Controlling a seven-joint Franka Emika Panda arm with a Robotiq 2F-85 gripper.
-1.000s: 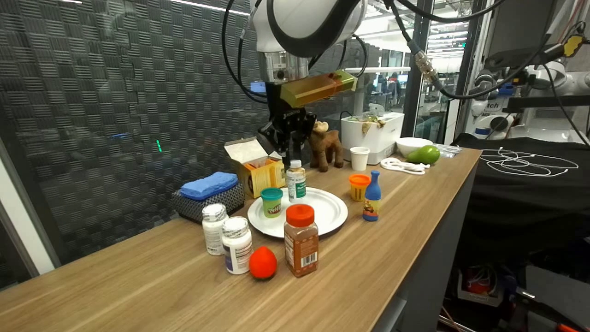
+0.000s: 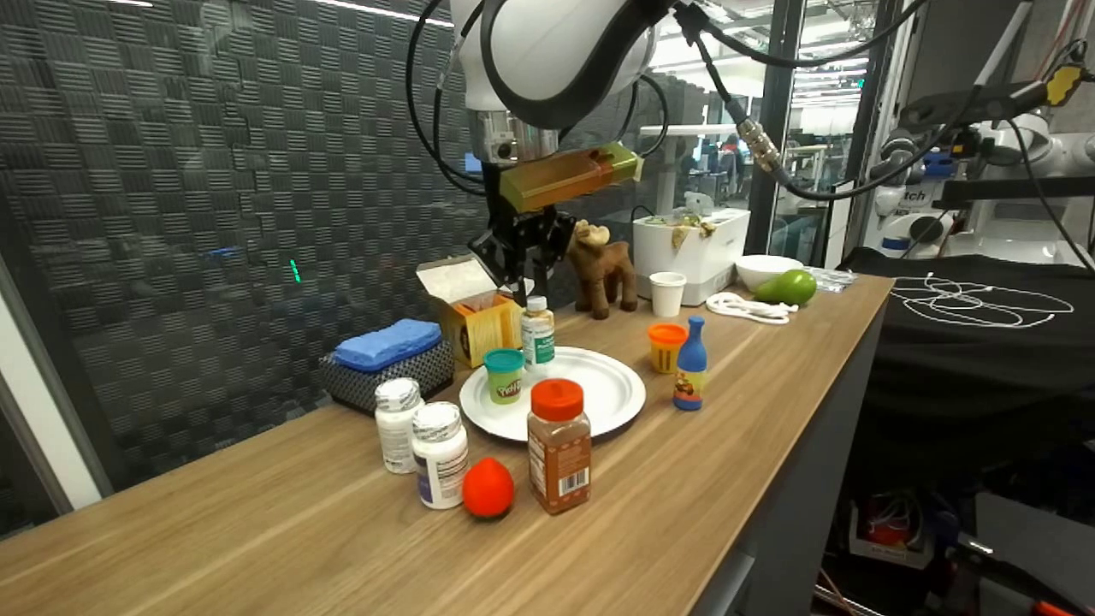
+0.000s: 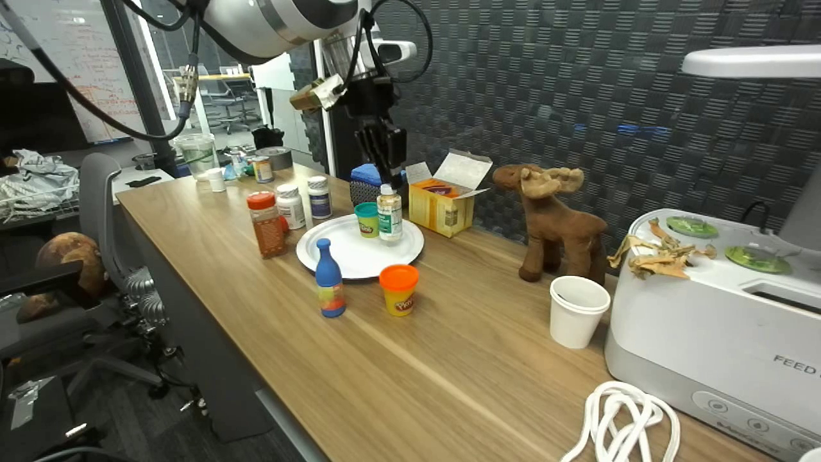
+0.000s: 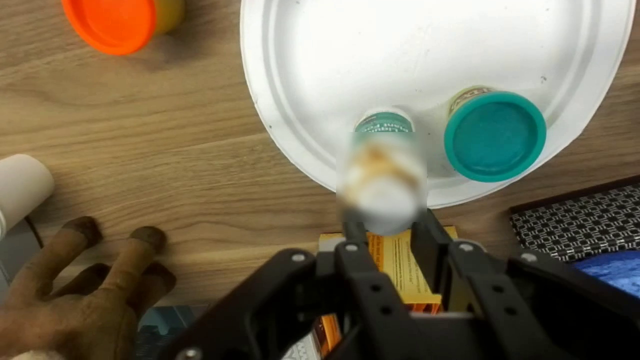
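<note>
A small bottle with a white cap and green-and-white label is upright over the back part of the white plate; whether its base touches the plate I cannot tell. My gripper points down from above, its fingers on both sides of the cap, shut on the bottle. In the wrist view the blurred bottle covers part of the plate's rim. Beside it on the plate stands a Play-Doh tub with a teal lid.
White bottles, a red-lidded spice jar and a red object stand in front of the plate. An open yellow box sits behind. An orange-lidded tub, blue bottle and toy moose stand nearby. The front table edge is clear.
The gripper and bottle have shifted slightly left in exterior view 1, closer to the teal-lidded tub. Everything else on the table has stayed in place.
</note>
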